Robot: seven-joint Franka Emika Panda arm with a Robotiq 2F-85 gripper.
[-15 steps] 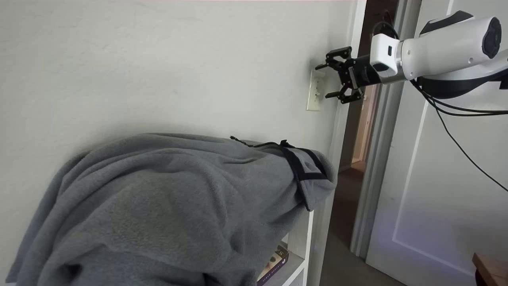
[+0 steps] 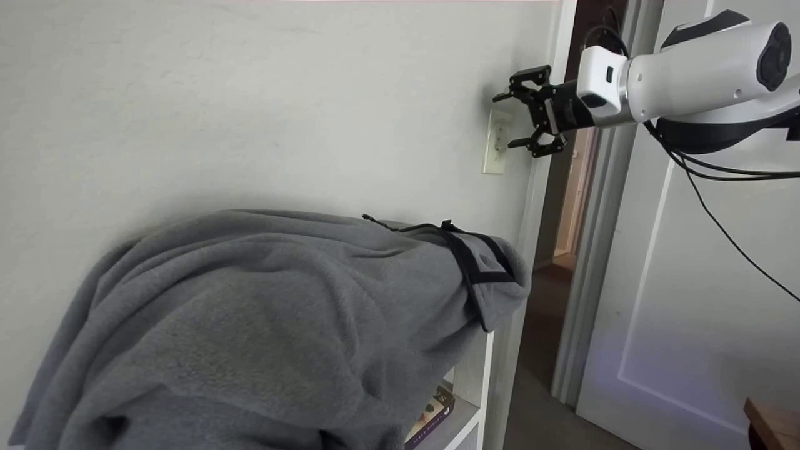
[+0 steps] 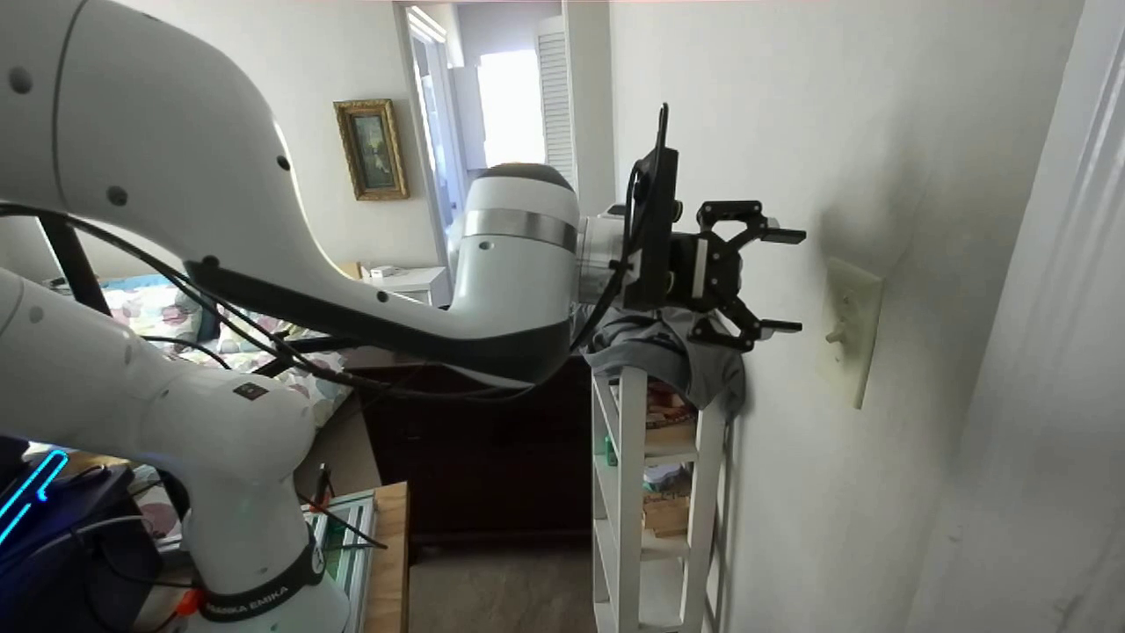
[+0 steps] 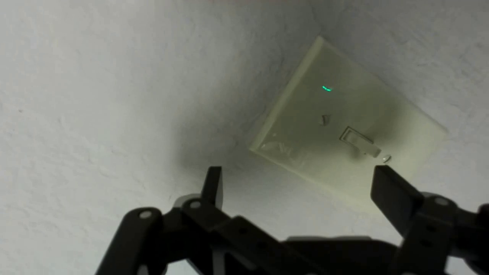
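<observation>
A cream switch plate [image 4: 316, 142] is fixed to the wall, tilted in the wrist view, with a small toggle [image 4: 362, 143] standing out from it. Exterior view 2 shows the same plate [image 3: 862, 348] side-on, its toggle [image 3: 836, 334] pointing into the room. My gripper [image 3: 791, 281] is open, fingers spread apart and aimed at the wall, with a gap between the fingertips and the plate. Nothing is between them. From exterior view 1, the gripper [image 2: 502, 120] appears just right of the plate, with one finger above the plate's top edge.
A grey fleece jacket [image 2: 300, 322] drapes over a white shelf [image 3: 629, 475] below, against the same wall. A door frame [image 2: 540, 180] and a white door [image 2: 675, 285] stand close beside the plate. The wall around it is bare.
In exterior view 1, my gripper has risen slightly and shifted a little left, toward the wall. Its fingers stay spread. The plate and jacket have not moved.
</observation>
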